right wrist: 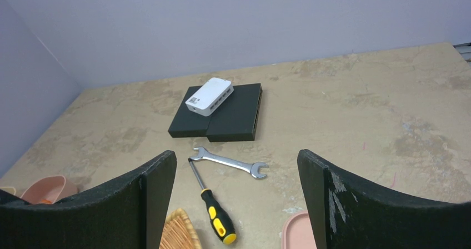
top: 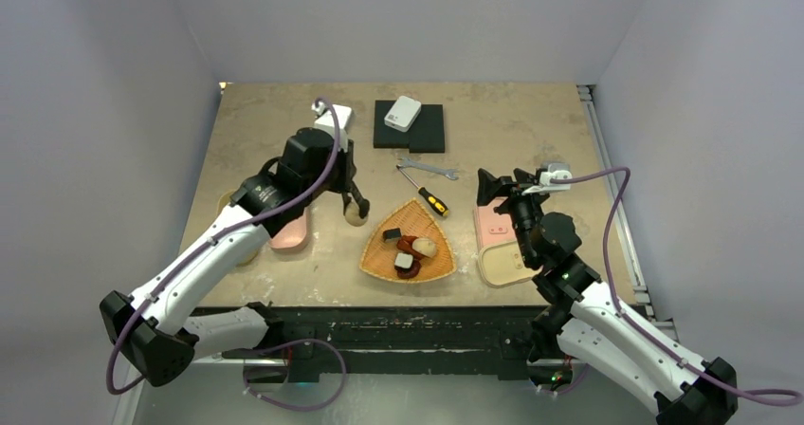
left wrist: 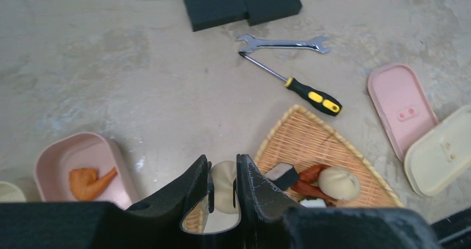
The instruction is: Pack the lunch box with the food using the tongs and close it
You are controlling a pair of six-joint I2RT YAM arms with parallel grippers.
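My left gripper (top: 356, 207) is shut on a pale round bun (left wrist: 224, 187), held above the table just left of the basket. The triangular woven basket (top: 373, 260) holds a second bun (left wrist: 339, 183), reddish sausage-like pieces (left wrist: 311, 189) and dark-and-white blocks (left wrist: 283, 176). A pink lunch box (left wrist: 45, 174), with an orange drumstick (left wrist: 90, 183) inside, is at the left; my left arm partly covers it in the top view. Over on the right, my right gripper stands open and empty above the table.
A cream box (left wrist: 12, 192) adjoins the pink one. Pink lid (left wrist: 401, 107) and cream lid (left wrist: 441, 152) lie on the right. Behind the basket are a screwdriver (top: 431, 200), a wrench (top: 429, 167), and black boxes (top: 429, 131) under a white device (top: 403, 113).
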